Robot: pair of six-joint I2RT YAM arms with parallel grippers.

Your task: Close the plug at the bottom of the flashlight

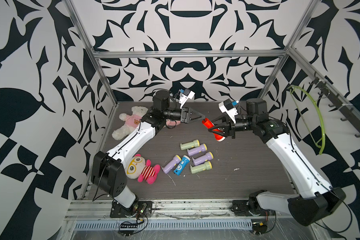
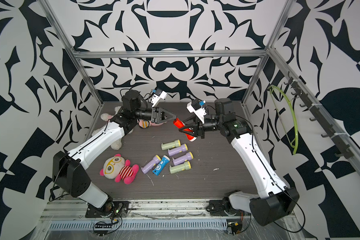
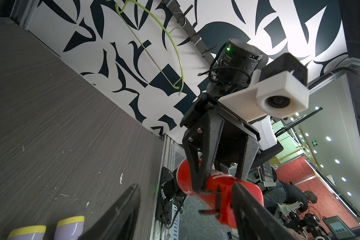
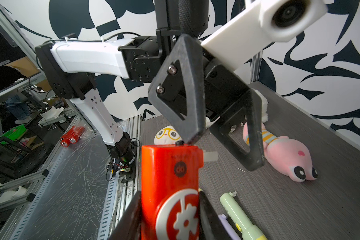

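A red flashlight (image 4: 166, 180) is tilted above the table, and my right gripper (image 1: 216, 128) is shut on its body. Its bottom end faces up toward my left gripper, whose fingers stand apart with nothing seen between them. One left fingertip (image 4: 192, 136) is just above the flashlight's end, touching or nearly so; I cannot tell which. A pale plug tab (image 4: 210, 156) sticks out sideways from that end, in the space below the left fingers. In the left wrist view the flashlight (image 3: 244, 192) lies partly behind one blurred left finger (image 3: 250, 208).
Several purple and green flashlights lie on the table with a blue one (image 1: 182, 165). Plush toys, including a pink-striped doll (image 1: 142, 168) and a bear (image 1: 130, 122), lie to the left. The table's right side is clear.
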